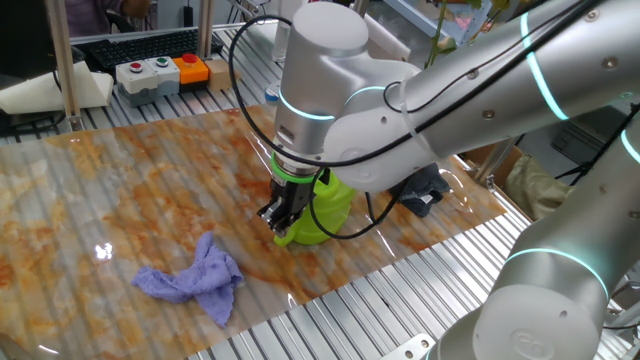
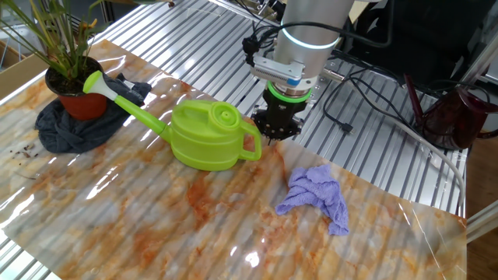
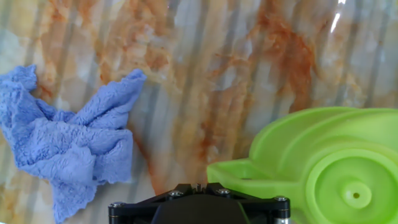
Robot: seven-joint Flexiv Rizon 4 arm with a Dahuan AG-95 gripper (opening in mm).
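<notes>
A lime-green watering can (image 2: 206,144) stands upright on the marbled sheet, its long spout pointing at the potted plant. My gripper (image 2: 274,138) points down close beside the can's handle (image 2: 255,144). In the wrist view the black gripper sits at the bottom edge, with the green can (image 3: 298,143) at its right, partly covered by it. Whether the fingers touch or enclose the handle does not show clearly, nor how the fingers stand. A crumpled purple cloth (image 1: 200,280) lies a short way off, also visible as the purple cloth (image 3: 74,137) at left.
A plant in a reddish pot (image 2: 82,103) stands on a dark grey cloth (image 2: 58,132) beyond the spout. Control buttons (image 1: 150,78) sit behind the sheet. A dark red jug (image 2: 459,117) stands at the far right. Much of the marbled sheet (image 1: 90,200) is bare.
</notes>
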